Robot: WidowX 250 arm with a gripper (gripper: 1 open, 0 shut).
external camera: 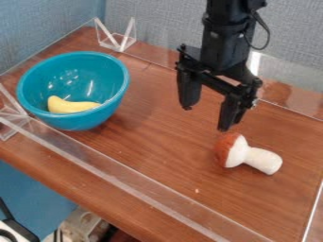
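My black gripper (210,106) hangs open over the middle right of the wooden table, its two fingers apart with nothing between them. Below its right finger lies a toy mushroom (259,159) on its side, red cap to the left and white stem to the right. A teal bowl (104,106) on the left holds a yellow banana-like object (72,106).
The table (151,170) is clear in the middle and front. Clear low walls run along its edges, with clear plastic brackets (116,40) at the back left and on the left side. A clear low wall stands behind my gripper.
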